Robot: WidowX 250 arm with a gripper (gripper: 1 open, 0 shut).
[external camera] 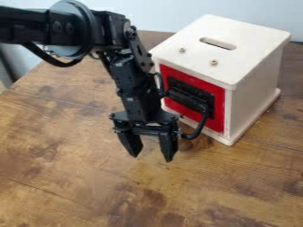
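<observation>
My black gripper [149, 147] hangs pointing down in the middle of the view, its two fingers apart with nothing visible between them. Behind it and to the right stands a pale wooden box [254, 89] with a slot in its top, two small knobs near the top edge, and a red front panel [217, 106] carrying a black fitting [190, 93]. The gripper is in front of and lower in view than that panel; whether any part touches the box cannot be told.
The brown wooden table [83, 177] is clear in the foreground and to the left. A pale wall shows behind the table's back edge.
</observation>
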